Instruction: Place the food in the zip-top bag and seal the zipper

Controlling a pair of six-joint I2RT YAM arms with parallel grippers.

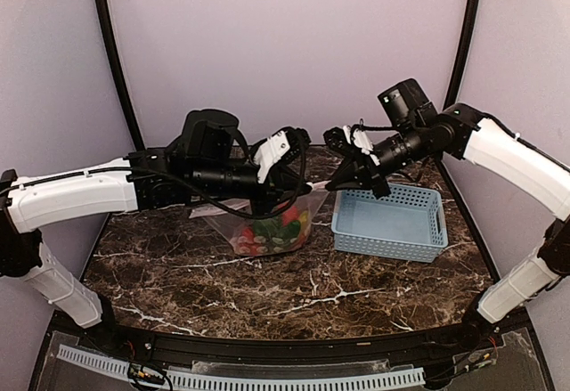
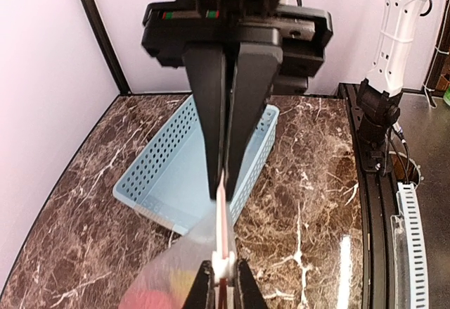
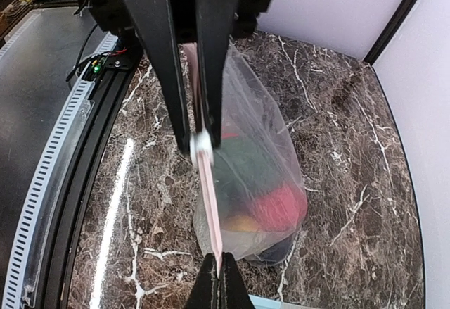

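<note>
The clear zip-top bag (image 1: 283,231) hangs below my grippers, with red, green and yellow food (image 3: 278,207) inside. Its pink zipper strip (image 3: 211,207) stretches tight between the two grippers. My left gripper is shut on the white zipper slider, which also shows between its fingertips in the right wrist view. Opposite it, my right gripper is shut on the end of the strip at the bag's corner. In the top view, a short length of strip shows between the left gripper (image 1: 305,189) and the right gripper (image 1: 330,186).
An empty light-blue basket (image 1: 387,222) stands to the right of the bag on the dark marble-patterned table (image 1: 267,297). The table's front area is clear. Both arms reach in above the bag.
</note>
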